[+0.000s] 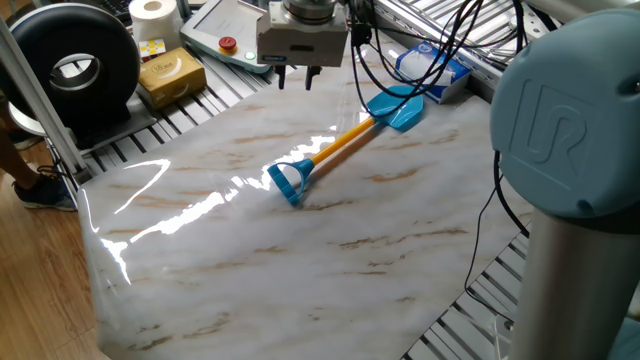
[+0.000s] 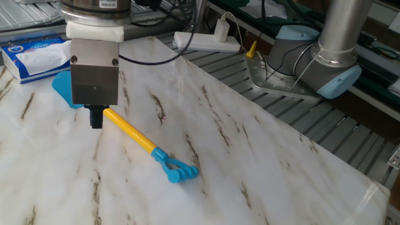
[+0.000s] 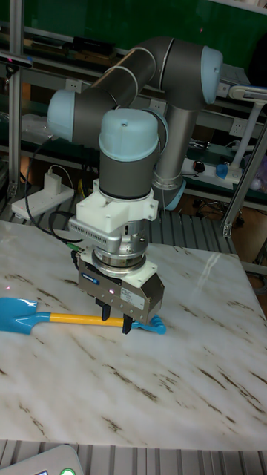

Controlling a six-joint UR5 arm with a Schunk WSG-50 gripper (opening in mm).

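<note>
A toy shovel with a blue blade, a yellow shaft and a blue handle lies flat on the marble-patterned table. My gripper hangs above the tabletop, pointing down, its two black fingers apart with nothing between them. In exterior view 2 the gripper is seen edge-on and hides part of the shovel near where blade and shaft meet. From exterior view 3, the gripper overlaps the handle end of the shaft; its exact height over the shovel is hard to judge.
Near the blade stands a blue-and-white tissue pack. A teach pendant, a brown box and a black ring-shaped object sit beyond the table's edge. Cables hang beside the gripper. Much of the tabletop is bare.
</note>
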